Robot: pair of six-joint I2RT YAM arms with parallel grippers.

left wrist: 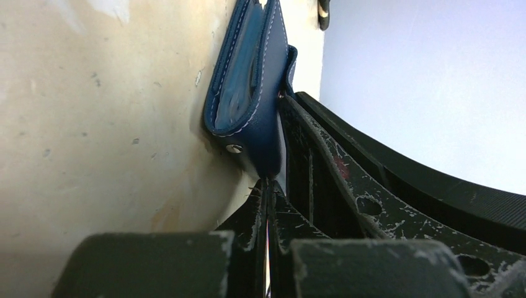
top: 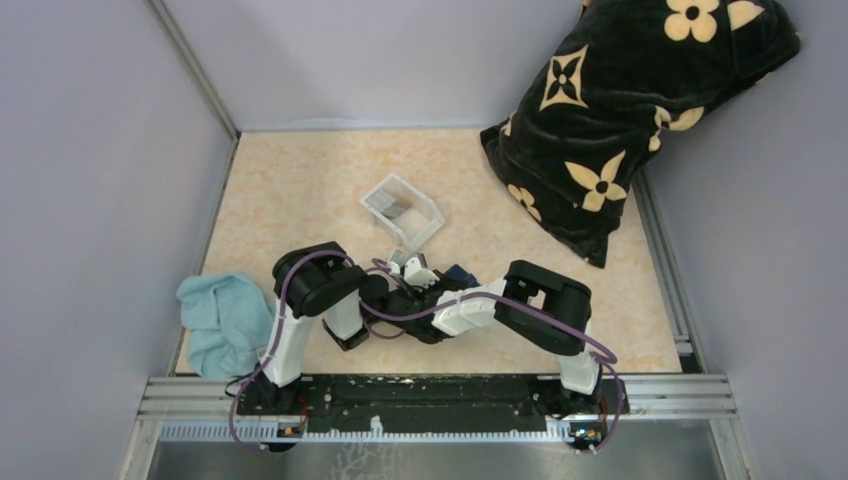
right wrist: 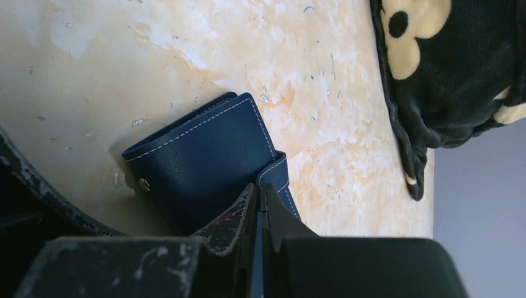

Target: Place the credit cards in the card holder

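Note:
The card holder is a dark blue folded wallet with pale stitching. In the left wrist view the card holder lies flat on the table, clear sleeves showing between its covers. My left gripper is shut, its tips at the holder's lower corner. A thin pale line runs between its fingers; what it is cannot be made out. In the right wrist view my right gripper is shut over the card holder near its strap. From the top view only a corner of the card holder shows beside the right arm. No loose card is distinguishable.
A white open box stands just behind the grippers. A light blue cloth lies at the left, and a black patterned cushion fills the back right. The arms meet closely at the front middle. Bare table lies to the right.

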